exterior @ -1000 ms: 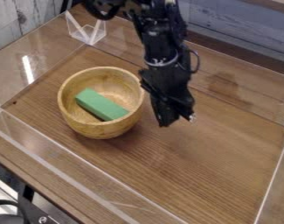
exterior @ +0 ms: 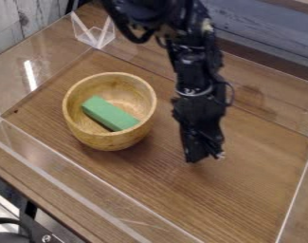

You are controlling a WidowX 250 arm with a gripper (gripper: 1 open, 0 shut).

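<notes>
The black robot arm reaches down from the top of the view to my gripper (exterior: 194, 154), which is low over the wooden table (exterior: 244, 199), right of a wooden bowl (exterior: 89, 138). A green block (exterior: 112, 115) lies inside the bowl. The gripper looks shut, though its tips are slightly blurred, and nothing shows between its fingers.
The table's front and right areas are clear. A small clear plastic object (exterior: 93, 28) stands at the back left. Cables lie at the lower left edge, beside the table.
My gripper has moved down toward the front of the table and slightly right. The bowl and green block have stayed where they were.
</notes>
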